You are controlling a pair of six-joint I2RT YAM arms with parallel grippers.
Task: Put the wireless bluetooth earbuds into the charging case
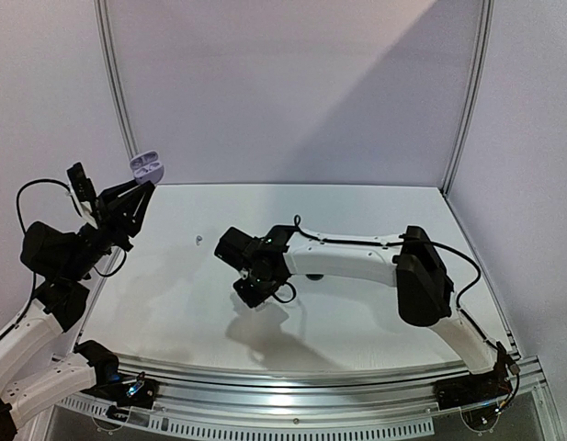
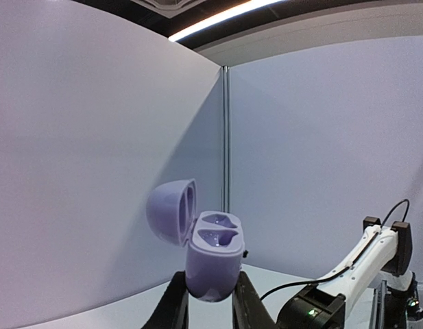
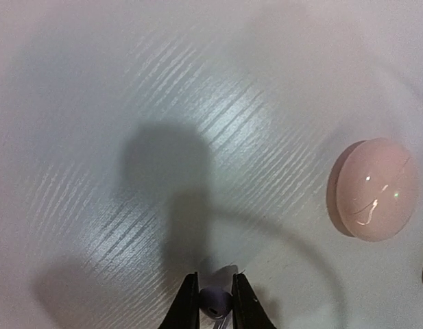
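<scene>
Upright and lid open, the lavender charging case (image 2: 214, 257) is gripped at its base by my left gripper, held up at the left; both earbud wells look empty. In the top view, the same case (image 1: 147, 167) is above the table's back left corner. My right gripper is low over the mid-table, with a lavender earbud (image 3: 216, 302) between its fingers. The earbud fills the visible gap, but whether the fingers press on it is unclear. Another small earbud (image 1: 198, 240) lies on the table, left of the right gripper (image 1: 254, 301).
A glossy pink dome-shaped object (image 3: 378, 190) rests on the table, to the right in the right wrist view. Bare white tabletop (image 1: 173, 312) surrounds the right gripper. The right forearm (image 1: 343, 257) stretches across the table's middle, covering part of it.
</scene>
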